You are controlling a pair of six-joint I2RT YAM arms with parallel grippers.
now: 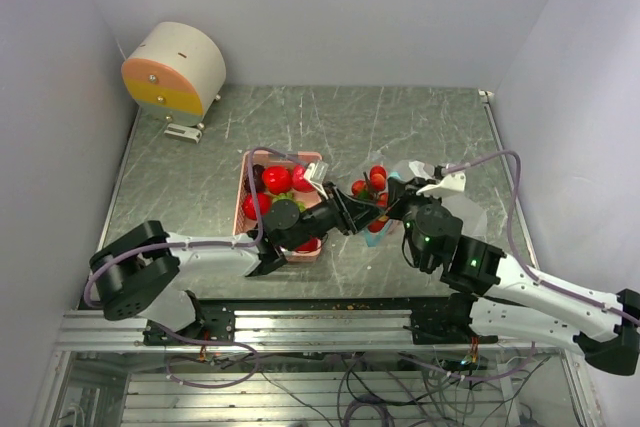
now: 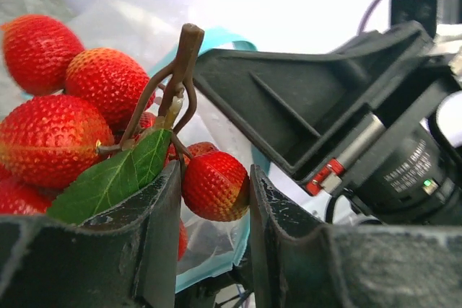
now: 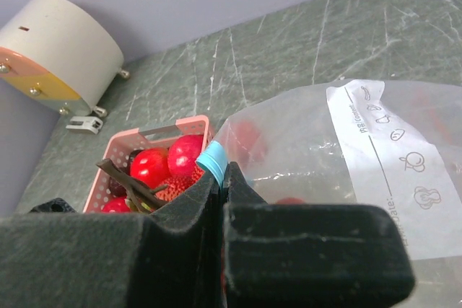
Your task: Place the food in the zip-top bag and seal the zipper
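My left gripper has a red strawberry-like fruit (image 2: pixel 215 185) between its fingers; more red fruits (image 2: pixel 50 138) on a branched stem with a leaf (image 2: pixel 115 185) hang with it at the mouth of the clear zip top bag (image 3: pixel 281 142). My right gripper is shut on the bag's blue zipper edge (image 3: pixel 214 158), the bag spreading out beyond it with a white printed panel (image 3: pixel 390 156). In the top view both grippers meet right of the pink basket.
The pink basket (image 1: pixel 240 217) of mixed fruit stands left of the bag. A cream box with orange and yellow front (image 1: pixel 172 72) sits at the back left. The back of the grey counter (image 1: pixel 350 117) is clear.
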